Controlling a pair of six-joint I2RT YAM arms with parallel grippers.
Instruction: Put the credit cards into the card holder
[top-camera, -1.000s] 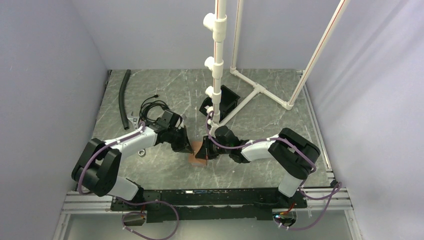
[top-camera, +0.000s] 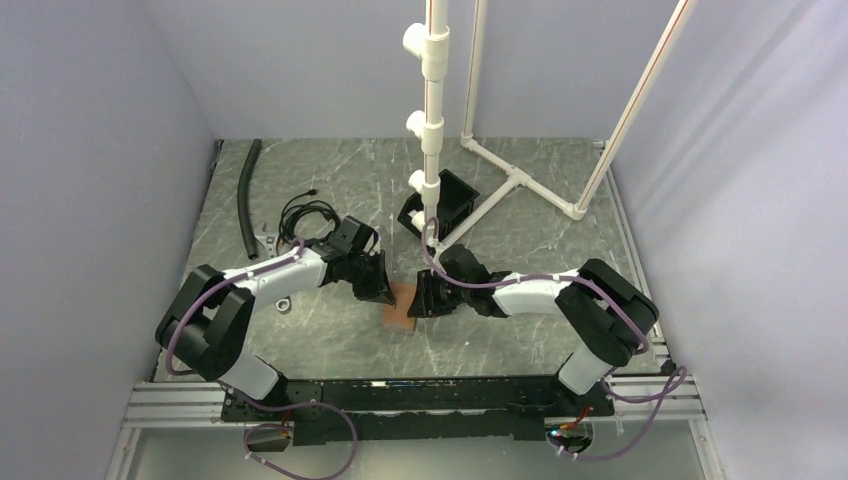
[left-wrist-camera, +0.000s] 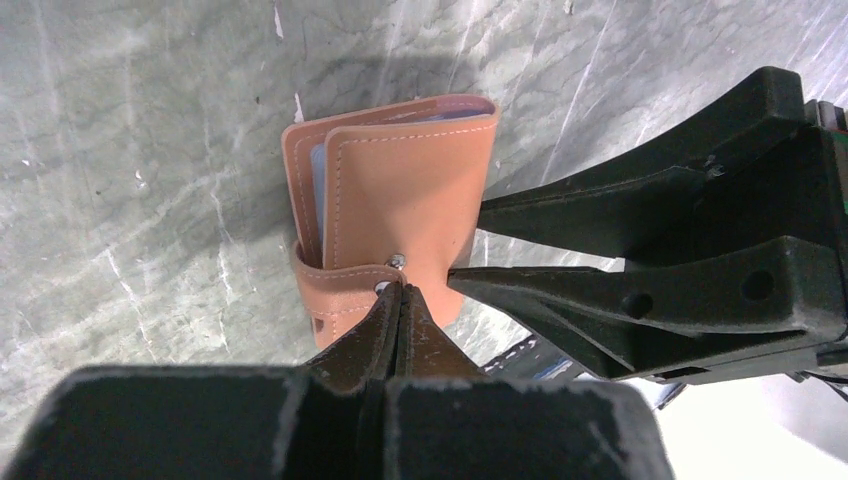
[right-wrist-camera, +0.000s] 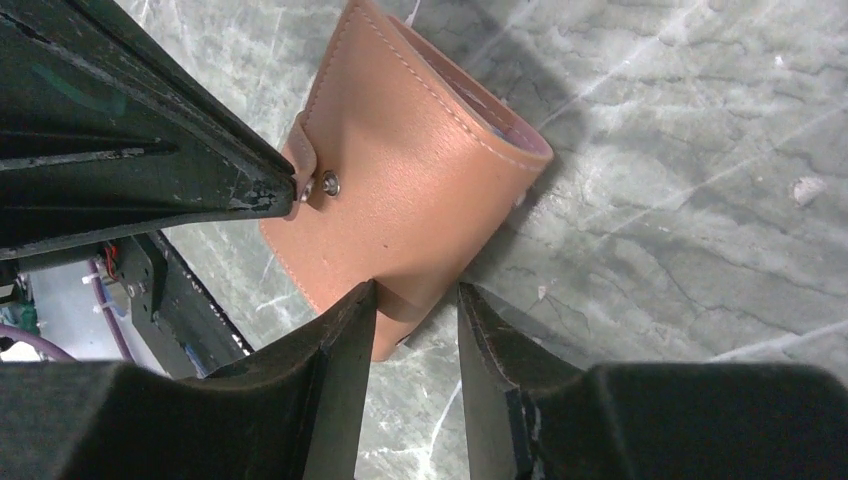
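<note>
A tan leather card holder (top-camera: 399, 306) lies on the grey table between both grippers, its flaps folded and a snap stud visible (left-wrist-camera: 410, 200). In the left wrist view my left gripper is shut, fingertips at the strap by the stud. My right gripper stands part open at the holder's folded edge in the right wrist view, one fingertip against the leather, the other just beside it. A pale edge, perhaps a card, shows inside the holder.
A black box (top-camera: 455, 195) and white pipe frame (top-camera: 517, 178) stand behind the grippers. A cable coil (top-camera: 309, 210), black tube (top-camera: 246, 200) and wrench (top-camera: 266, 240) lie at the left. The front right table is fairly clear.
Both grippers have shifted slightly to the right in the top view, the right arm drawing back. The card holder has moved a little rightward with them.
</note>
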